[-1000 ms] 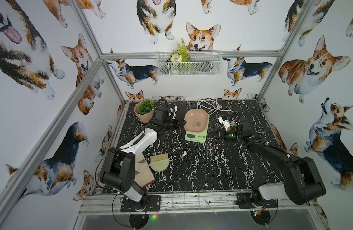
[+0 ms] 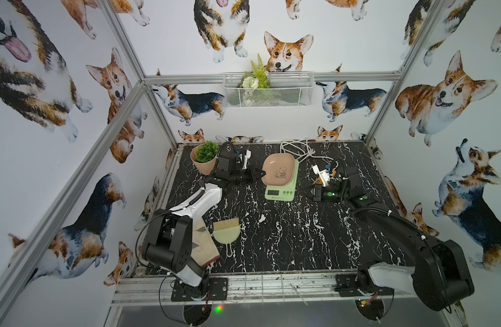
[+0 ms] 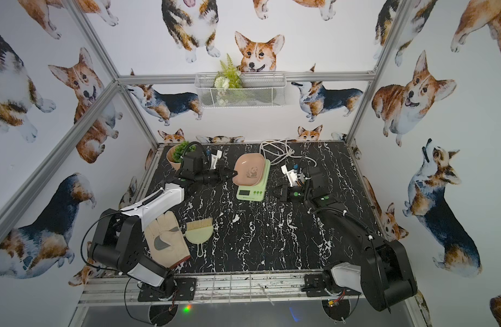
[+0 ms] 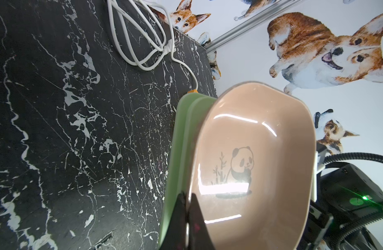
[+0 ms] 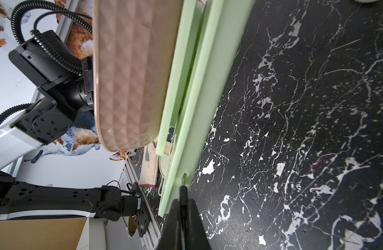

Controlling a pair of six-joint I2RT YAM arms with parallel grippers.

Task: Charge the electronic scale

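Note:
The green electronic scale (image 2: 281, 194) lies on the black marbled table, with a pink panda bowl (image 2: 278, 169) on top. At the bowl's left side stands my left gripper (image 2: 261, 174), shut; in the left wrist view its fingertips overlap the bowl's rim and the scale's edge, and I cannot tell if they touch. My right gripper (image 2: 311, 192) is shut to the right of the scale. The right wrist view has its tips (image 5: 183, 193) just below a small slot (image 5: 184, 176) in the scale's side. A white cable (image 4: 129, 45) lies coiled behind; one end reaches an orange piece (image 4: 192, 90).
A potted plant (image 2: 205, 155) stands at the back left. A brush and a beige glove (image 2: 204, 246) lie at the front left. The front middle of the table is clear. A wire basket (image 2: 269, 92) hangs on the back wall.
The scale and bowl have shifted slightly toward the back and right. My right arm's elbow has swung outward, and its gripper has moved a little right. The left arm looks still.

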